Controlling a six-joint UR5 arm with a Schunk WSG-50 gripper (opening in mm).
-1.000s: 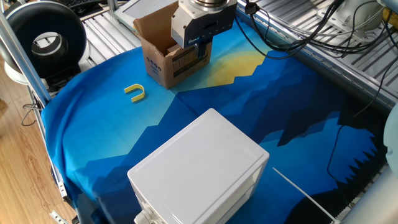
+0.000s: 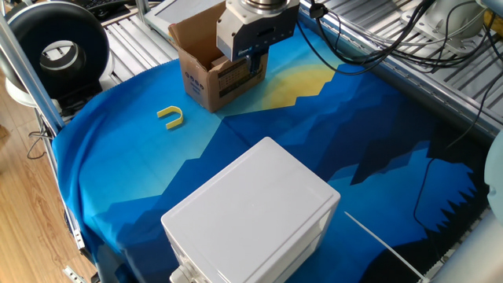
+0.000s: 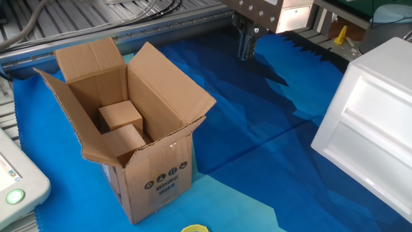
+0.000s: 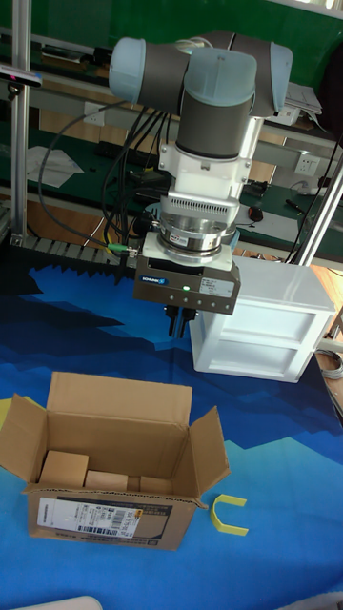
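Observation:
My gripper (image 4: 181, 332) hangs above the blue cloth with its dark fingers pointing down. In exterior view 3 the fingers stand close together, and I see nothing held; whether they are fully shut is unclear. In exterior view 2 the gripper (image 3: 244, 57) is behind and to the right of an open cardboard box (image 3: 158, 177). Inside the box sit small brown cartons (image 3: 121, 116). A yellow U-shaped piece (image 2: 180, 118) lies on the cloth beside the box, apart from the gripper. The white drawer unit (image 2: 255, 200) stands across the cloth from the box.
The box's flaps (image 4: 120, 395) stick up and outward. Free cloth (image 2: 275, 130) stretches between box and drawer unit. A thin white rod (image 2: 383, 236) lies beside the unit. Black cables (image 2: 369, 56) run along the table's metal edge.

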